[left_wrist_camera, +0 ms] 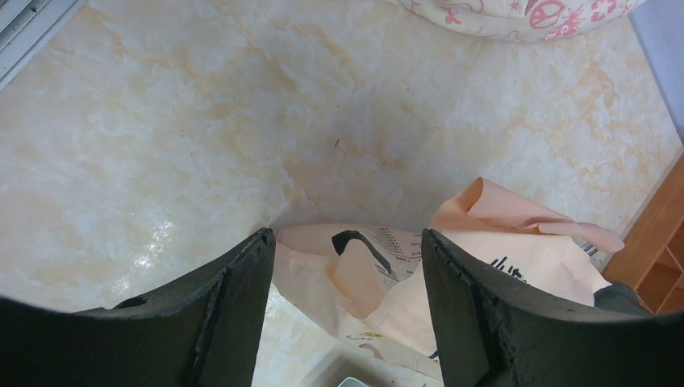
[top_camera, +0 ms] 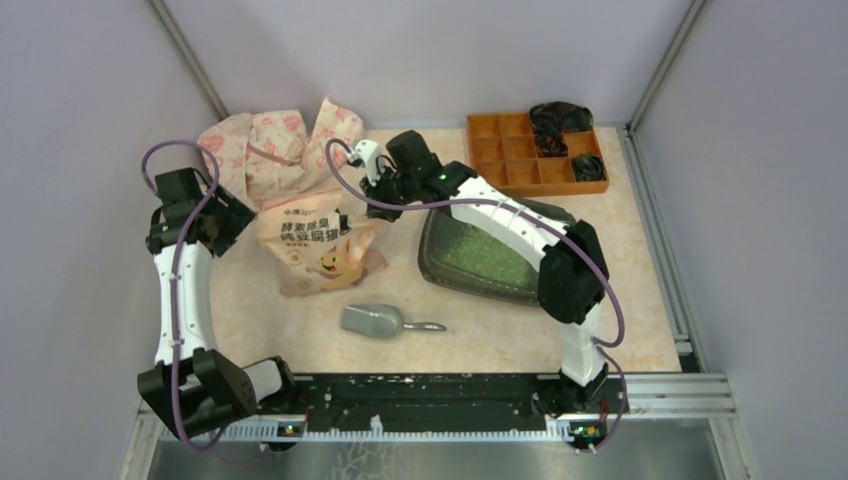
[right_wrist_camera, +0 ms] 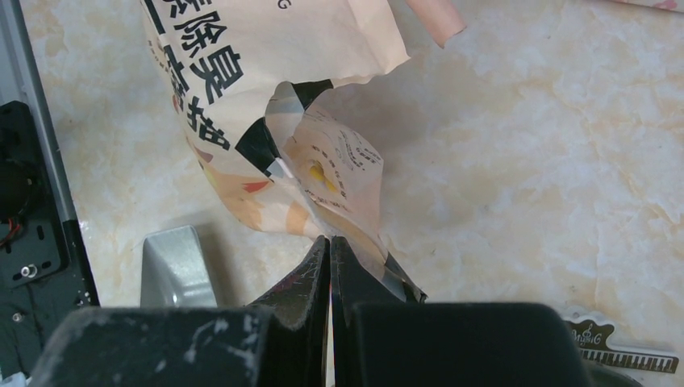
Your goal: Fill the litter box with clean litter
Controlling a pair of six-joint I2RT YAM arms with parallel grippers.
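Observation:
The paper litter bag (top_camera: 315, 255) lies left of centre, its top crumpled and cut open in the right wrist view. My right gripper is shut at the bag's right edge. My left gripper hangs open at the bag's left, with the bag (left_wrist_camera: 508, 282) below and beyond its fingers. The green litter box (top_camera: 470, 280) sits right of centre, partly under my right arm, with green material inside. A grey scoop (top_camera: 375, 320) lies on the table in front of the bag.
A wooden divided tray (top_camera: 500, 150) with black bundles stands at the back right. Pink patterned cloth (top_camera: 270, 150) lies at the back left. The front strip of table (top_camera: 500, 340) and its right edge are fairly clear.

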